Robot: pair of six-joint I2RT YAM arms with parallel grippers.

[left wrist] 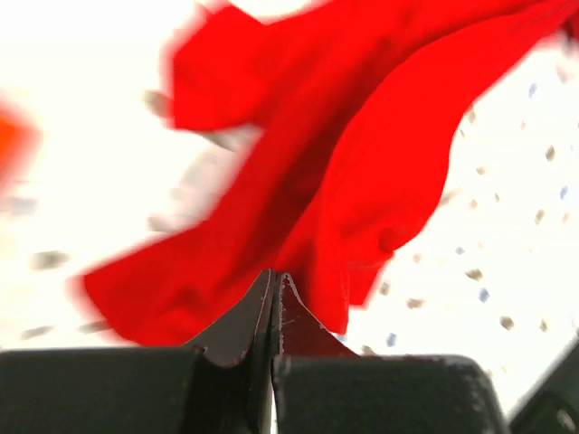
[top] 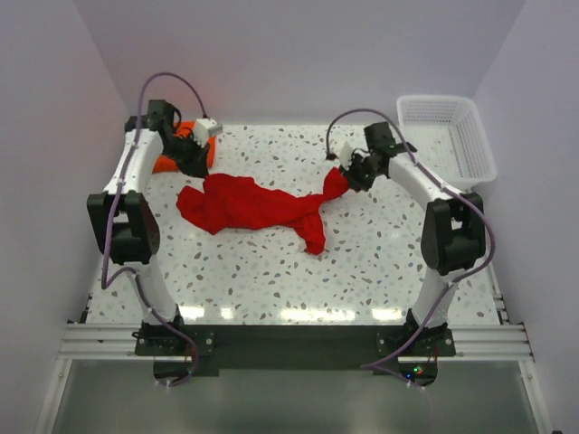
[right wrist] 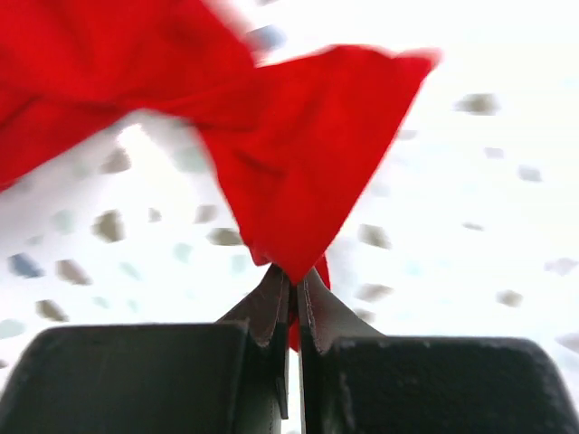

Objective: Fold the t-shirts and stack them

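The red t-shirt (top: 262,208) lies crumpled and stretched sideways across the middle of the speckled table. At its left end my left gripper (top: 206,173) is shut on a bit of the cloth; in the left wrist view red fabric (left wrist: 371,172) runs down to the closed fingertips. My right gripper (top: 346,169) pinches the shirt's right end, and a raised strip of red cloth (right wrist: 303,154) leads into its closed tips in the right wrist view. An orange cloth (top: 166,164) at the back left is partly hidden behind my left arm.
A white plastic basket (top: 445,101) stands at the back right, close to my right arm. Bare speckled tabletop (top: 271,280) stretches along the front, and more lies clear behind the shirt.
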